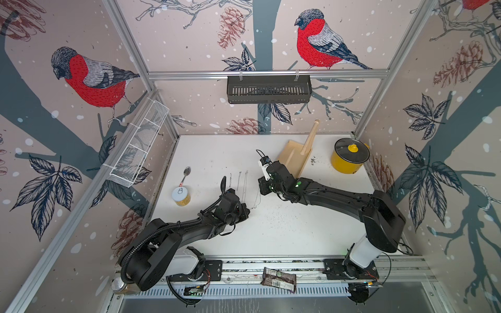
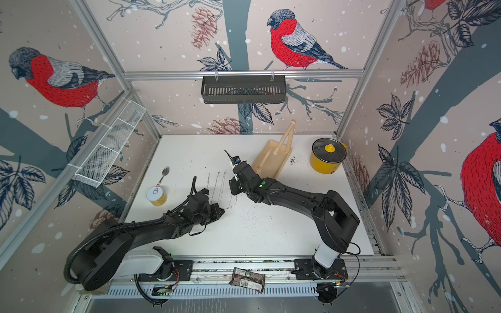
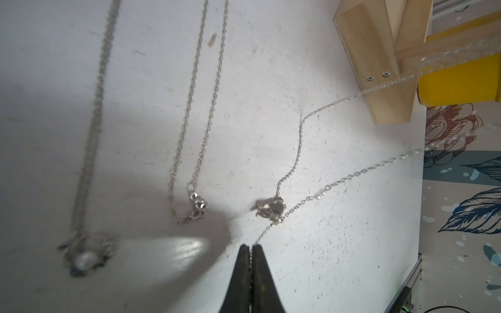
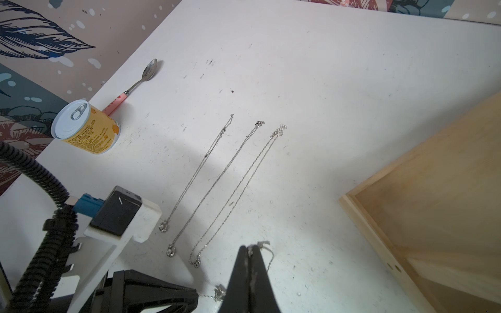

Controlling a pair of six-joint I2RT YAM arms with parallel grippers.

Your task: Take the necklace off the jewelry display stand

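Three silver necklaces lie stretched on the white table. My left gripper is shut on the thin chain of a fourth necklace, whose pendant lies on the table; the chain rises rightward in the left wrist view. My right gripper, above and right of the left one, is shut, with a thin pale strand at its fingertips, apparently that chain. The wooden display stand stands behind my right gripper, to the right of the necklaces.
A can and spoon lie at the left. A yellow pot stands at the back right. A black basket hangs on the back rail. The back-left table is clear.
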